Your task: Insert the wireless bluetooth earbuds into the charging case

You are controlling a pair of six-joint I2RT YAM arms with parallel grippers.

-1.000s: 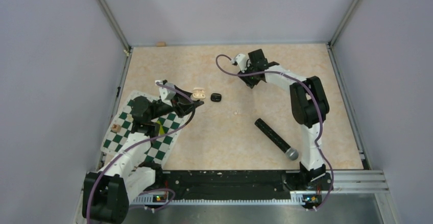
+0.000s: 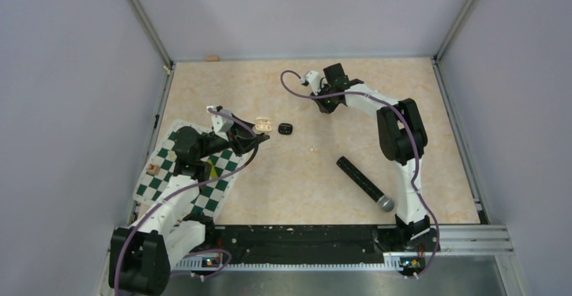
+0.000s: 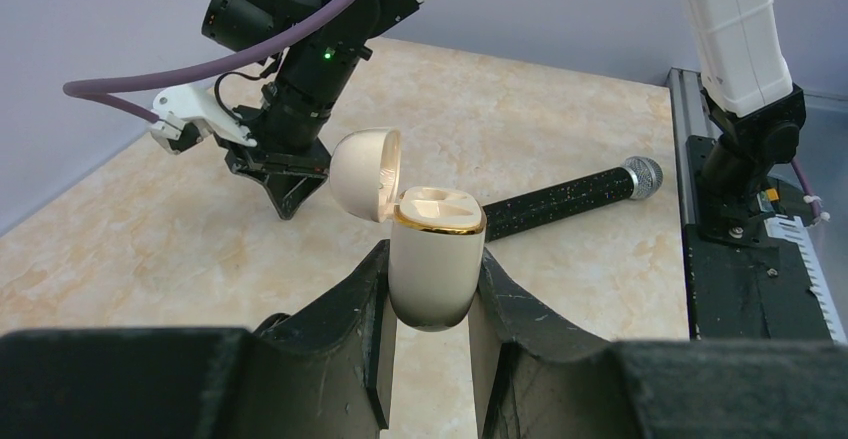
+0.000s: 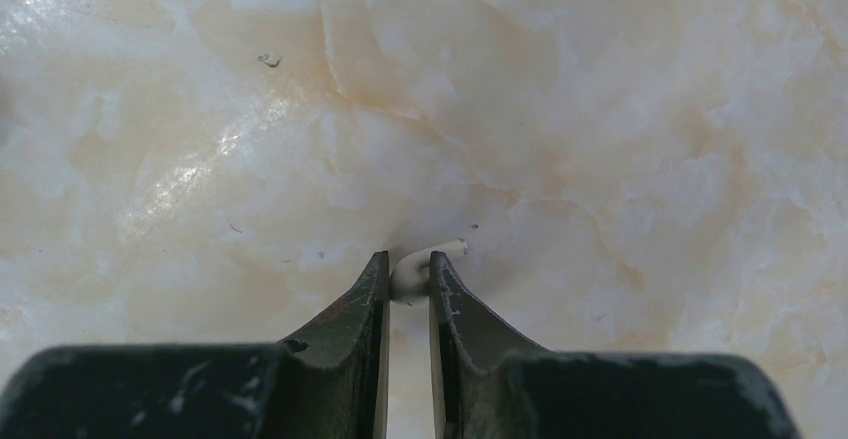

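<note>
A cream charging case with a gold rim stands upright between the left gripper's fingers, its lid swung open. My left gripper is shut on the case's body. At the table's far side, the right gripper is low over the surface, pointing down. One white earbud sits between its fingertips, its stem sticking out past the right finger. The gap is narrow; whether both fingers press on it I cannot tell. Another small white earbud lies apart on the table.
A small black case lies just right of the charging case. The black microphone rests toward the front right. Under the left arm is a green-and-white checkered board. Table with the small black case on it separates the two grippers.
The right arm has shifted slightly left in the top view. Left arm, charging case, and the loose earbud stay where they were.
</note>
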